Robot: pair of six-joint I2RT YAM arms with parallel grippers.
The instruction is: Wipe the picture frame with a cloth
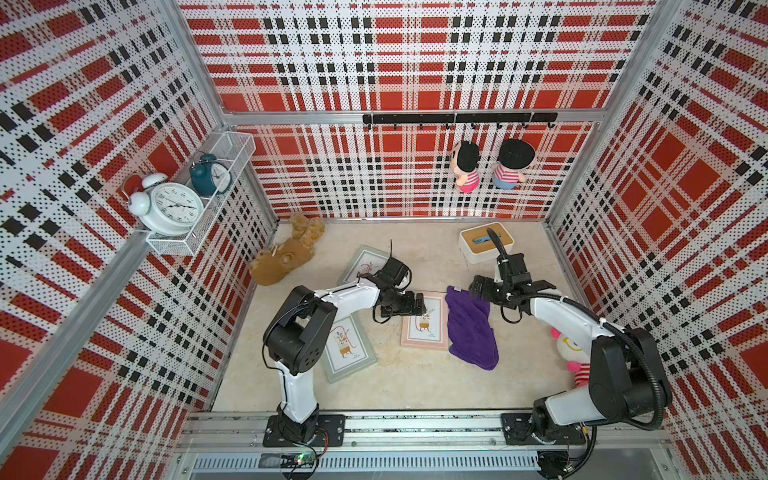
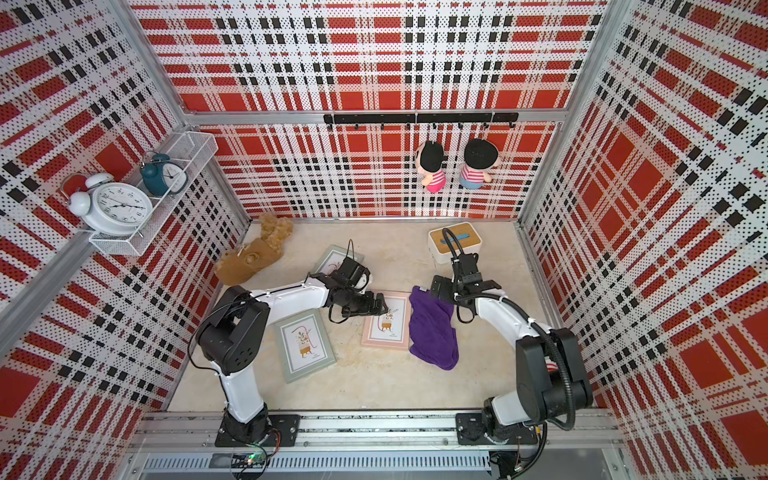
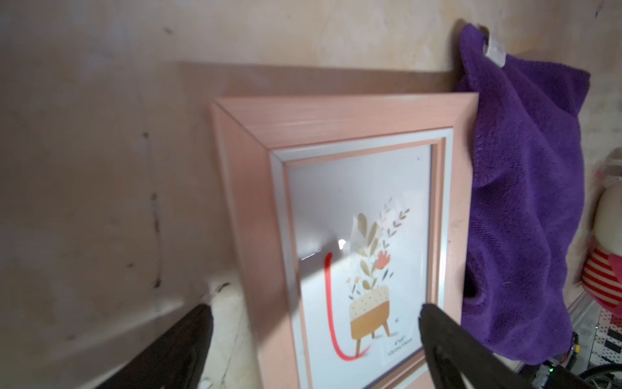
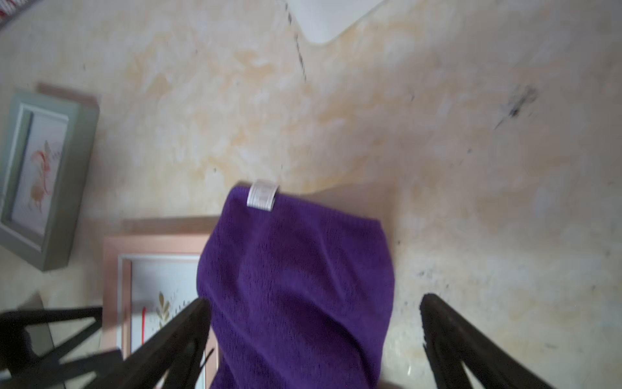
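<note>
The pink picture frame [image 1: 410,344] lies flat on the table, a curved red mark [image 3: 330,304] across its glass. Along its right side rests the purple cloth [image 1: 472,332], crumpled and touching the frame, its white tag [image 4: 262,194] at the far corner. My left gripper stands open above the frame, with nothing held between its fingers. Over the far right end of the cloth hovers my right gripper, also open and empty; the cloth shows below its fingers, toward the left finger [image 4: 175,343].
Two grey-green frames lie left of the pink one: a near one [image 2: 305,344] and a far one [image 4: 40,175], partly behind my left arm. A tan box [image 1: 477,249] stands at the back right. A brown plush [image 1: 284,256] lies back left. Front middle table is clear.
</note>
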